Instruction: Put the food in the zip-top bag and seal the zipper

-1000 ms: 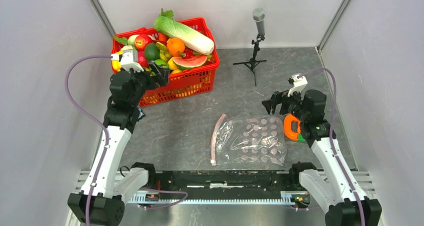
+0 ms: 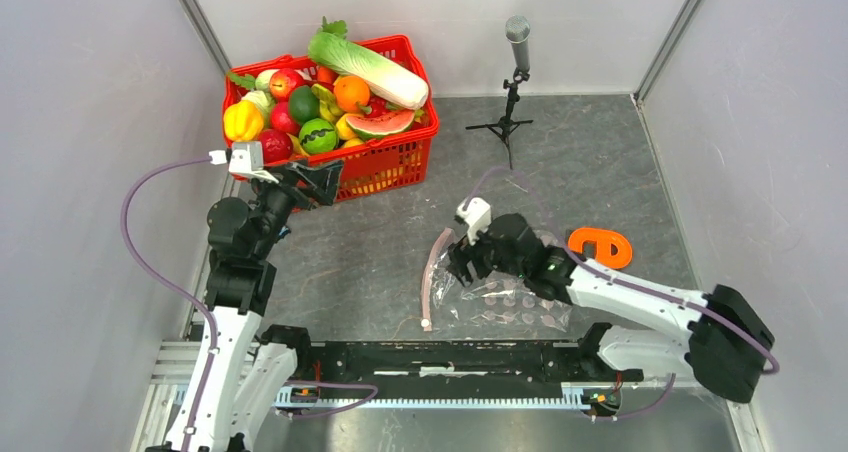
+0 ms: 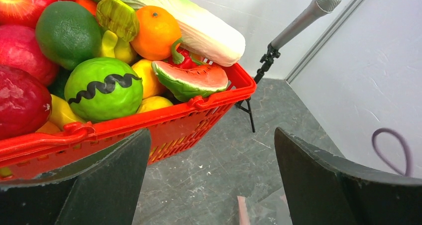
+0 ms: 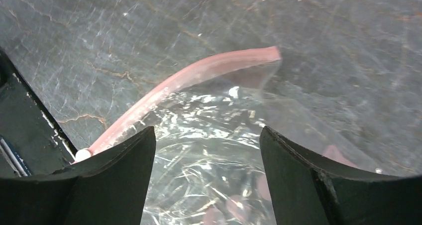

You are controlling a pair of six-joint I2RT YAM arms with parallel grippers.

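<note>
A clear zip top bag (image 2: 505, 307) lies flat on the grey floor, its pink zipper strip (image 4: 179, 80) along the left side with a white slider (image 4: 83, 154) at the near end. My right gripper hangs low over the zipper side, fingers apart, nothing visible between them. My left gripper is open, in front of the red basket (image 2: 390, 162), which is piled with food: a striped green ball (image 3: 102, 88), watermelon slice (image 3: 191, 75), orange (image 3: 154, 33), cabbage (image 3: 209, 36) and more.
A microphone (image 2: 518, 42) on a tripod stands at the back right. An orange handled object (image 2: 615, 247) lies right of the bag, partly behind the right arm. Floor between basket and bag is clear. White walls enclose the area.
My right arm has swung left and down from beside the orange object to above the bag's zipper side. My left gripper has lowered slightly toward the front of the basket.
</note>
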